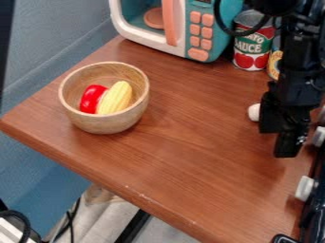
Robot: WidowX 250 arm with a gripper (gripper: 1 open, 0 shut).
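Observation:
My black gripper (286, 128) is low over the right side of the wooden table, by a small white object (254, 112) partly behind it; whether its fingers are open or shut is unclear. A wooden bowl (74, 83) on the left holds a red vegetable (93, 98) and a yellow corn (114, 98).
A toy microwave (203, 38) stands at the back with a red-labelled can (252, 52) beside it. Black equipment with white knobs (305, 188) lines the right edge. The table's middle and front are clear.

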